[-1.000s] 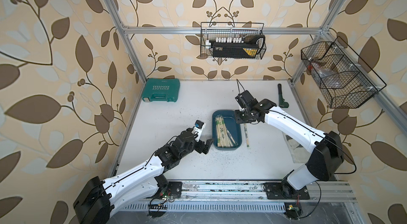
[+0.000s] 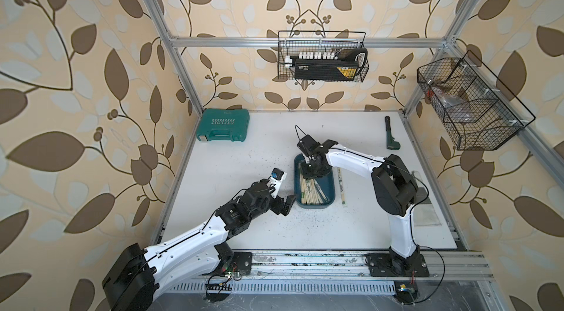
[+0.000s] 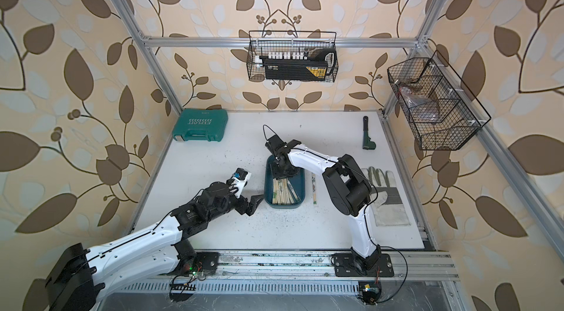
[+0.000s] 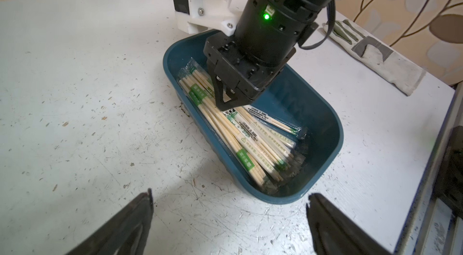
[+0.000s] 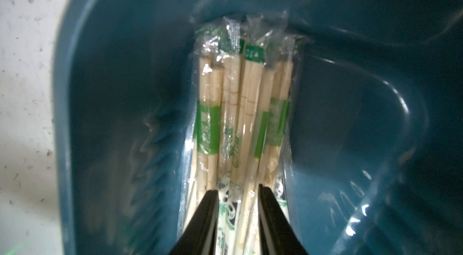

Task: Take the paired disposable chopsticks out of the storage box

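A dark teal storage box [image 4: 323, 144] holds several wrapped pairs of chopsticks [image 4: 246, 156], lying lengthwise in it. My right gripper is down over the chopsticks inside the box, its fingers part open; whether anything is between them I cannot tell. In the top left view one chopstick pack [image 2: 342, 190] lies on the table just right of the box. My left gripper stands open and empty at the box's near left, outside it.
A green case [image 2: 223, 124] sits at the back left, a green-handled tool [image 2: 392, 143] at the back right, gloves [image 3: 390, 211] at the right. Wire baskets [image 2: 323, 73] hang on the frame. The table left of the box is clear.
My right arm has moved left from the box's right side to over the chopsticks in the box. The left arm shows almost no movement.
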